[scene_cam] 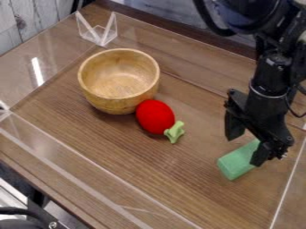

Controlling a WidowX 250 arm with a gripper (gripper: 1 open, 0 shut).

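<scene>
My black gripper (pixel 259 134) hangs at the right of the camera view, open, its fingers angled down just above and beside a green block (pixel 237 166) on the wooden table (pixel 107 179). The block lies tilted diagonally, its upper right end partly hidden behind the gripper.
A red oval object (pixel 155 115) with a small light green piece (pixel 174 133) at its lower right sits left of centre. A tan bowl (pixel 118 73) stands upper left, a clear plastic stand behind it. The lower left table is mostly clear, with a black cable at the corner.
</scene>
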